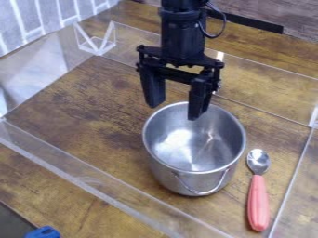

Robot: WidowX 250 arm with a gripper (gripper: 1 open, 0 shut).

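Observation:
The black gripper (177, 100) hangs open above the back rim of a steel pot (194, 163), its two fingers spread apart with nothing visible between them. The pot stands on the wooden surface and looks empty inside. To its right lies a spoon (258, 197) with a pink handle and a metal head pointing toward the back.
Clear plastic walls border the wooden work surface (81, 116), which is bare to the left of the pot. A blue object (41, 231) sits at the bottom left corner, outside the walls.

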